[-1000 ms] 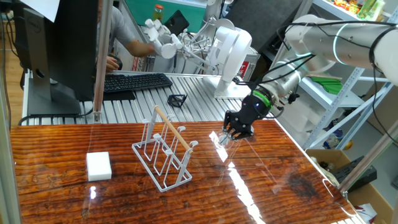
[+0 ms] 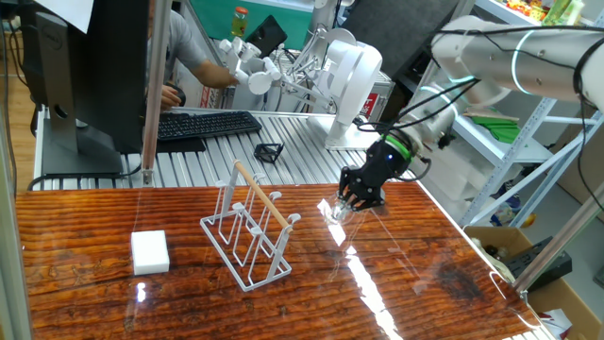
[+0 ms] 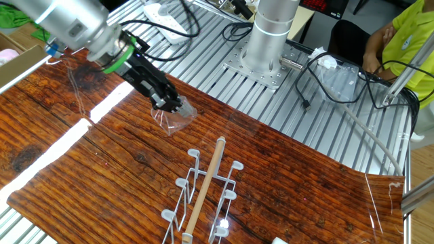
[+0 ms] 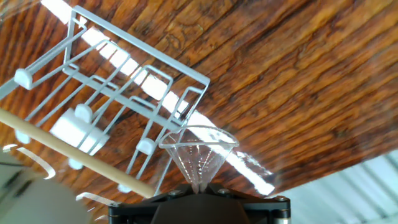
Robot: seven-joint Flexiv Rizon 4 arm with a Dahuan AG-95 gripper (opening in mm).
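A clear, cone-shaped glass (image 4: 198, 152) flares away from my gripper, whose fingers are shut on its narrow end. In the second exterior view the transparent glass (image 3: 176, 119) hangs from the gripper (image 3: 178, 107) over the wooden table, its outline faint. The first exterior view has the gripper (image 2: 347, 196) to the right of a white wire rack (image 2: 247, 283) with a wooden top bar. The rack's upright prongs carry pale rounded tips, and no glass shows on them. In the wrist view the rack (image 4: 143, 34) fills the left side, close to the glass rim.
A white block (image 2: 149, 252) sits left of the rack. The glossy tabletop (image 2: 415, 274) is clear at the right front. Behind it, a slatted metal surface bears a keyboard (image 2: 209, 125), black glasses (image 2: 268, 151) and a white fan-like device (image 2: 349, 85).
The wrist and forearm have shifted very slightly. The gripper stays in nearly the same place beside the rack, and the rack and block have not moved.
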